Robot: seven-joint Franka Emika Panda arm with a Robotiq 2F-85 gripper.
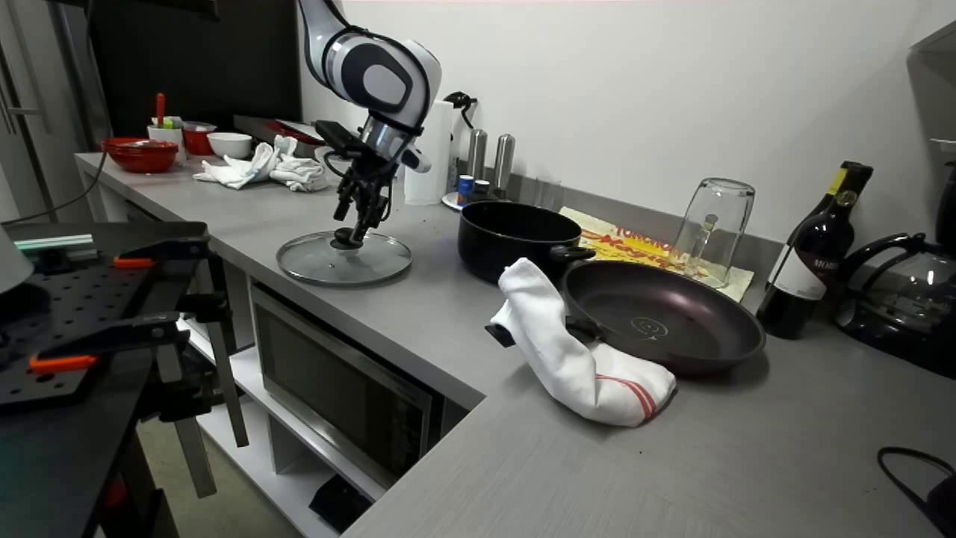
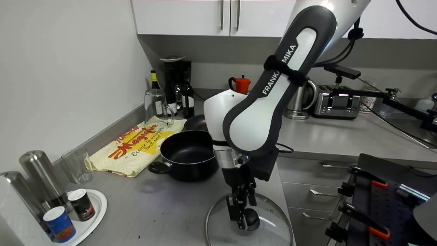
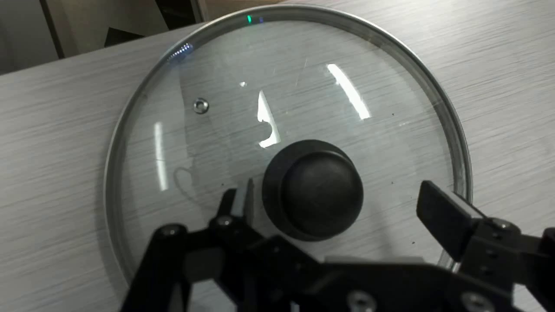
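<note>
A round glass lid (image 1: 309,260) with a steel rim lies flat on the counter, a little left of the black pot (image 1: 506,235). From its middle rises a black knob (image 3: 322,192). My gripper is open and low over the lid, its fingers to either side of the knob. The left finger (image 3: 242,203) stands close to the knob, while a wider gap separates it from the right finger (image 3: 442,216). In exterior view 2, the gripper (image 2: 244,214) partly covers the knob (image 2: 252,219). The pot is empty and uncovered.
Beyond the pot stand a dark frying pan (image 1: 663,314) and a white towel (image 1: 582,359) draped by its handle. A plate (image 2: 100,203) with small cups sits near the wall. The counter's front edge runs close to the lid.
</note>
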